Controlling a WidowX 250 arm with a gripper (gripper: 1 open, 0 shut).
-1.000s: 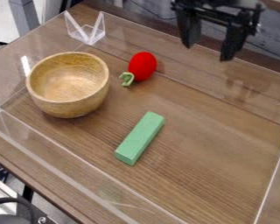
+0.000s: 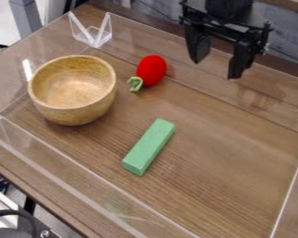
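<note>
My black gripper [image 2: 220, 49] hangs over the back right of the wooden table, open, with its fingers pointing down. Left of it lie a red tomato-like object [image 2: 151, 69] with a green part at its lower end, a tan bowl [image 2: 72, 109] at the left, and a green rectangular block [image 2: 149, 147] in the lower middle.
A small clear plastic container [image 2: 92, 30] stands at the back left. The right and front right of the table [image 2: 233, 167] are clear. Cables and dark equipment lie beyond the left edge.
My gripper has shifted a little in the back-right area, down in the view and slightly left compared with about a second ago. The objects on the table have not moved.
</note>
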